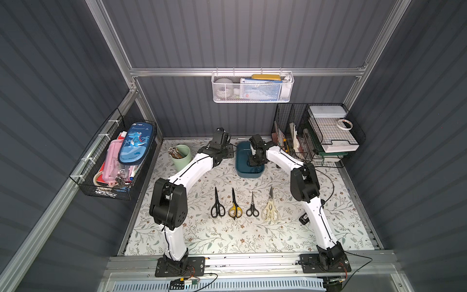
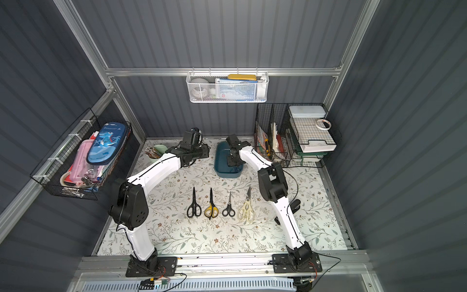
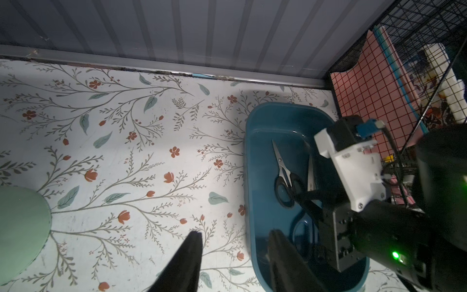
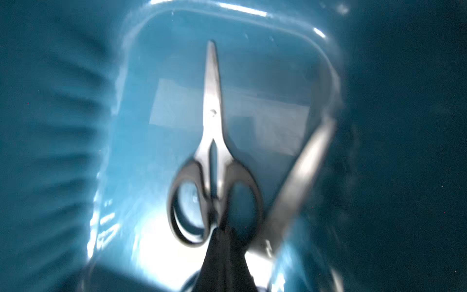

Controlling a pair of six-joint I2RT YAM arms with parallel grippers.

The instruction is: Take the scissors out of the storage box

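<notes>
The blue storage box (image 3: 257, 219) stands at the back middle. In it lie small dark-handled scissors (image 4: 212, 107) and further scissors (image 3: 311, 172), partly hidden. My right gripper is down inside the box, shut, its tips at the lower part of the small scissors' handles; no lift shows. My left gripper is open with nothing between its fingers, above the table just left of the box. Four pairs of scissors lie in a row in front of the box, among them yellow-black ones (image 1: 235, 210) and cream ones (image 1: 270, 212).
A green cup (image 1: 181, 158) of utensils stands back left. Wire baskets (image 1: 311, 160) with papers adjoin the box at the right; another basket (image 1: 99, 187) is on the left and a white one (image 1: 252, 99) hangs on the back wall. The front table is clear around the scissors row.
</notes>
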